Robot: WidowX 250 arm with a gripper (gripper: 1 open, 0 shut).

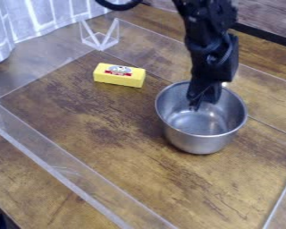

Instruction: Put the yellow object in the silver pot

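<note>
The yellow object (119,76), a small box with a red and dark mark on its side, lies on the wooden table left of and behind the pot. The silver pot (202,139) stands upright at the right, and the part of its inside in view looks empty. Over the pot's far rim hangs my dark gripper (209,95), its tips low and hiding part of that rim. The yellow box is well clear of it, to the left. Dark fingers blend together, so their opening cannot be judged.
A small clear acrylic stand (100,36) is at the back left, near a pale curtain (26,16). Bare table (79,143) lies in front of the box and left of the pot.
</note>
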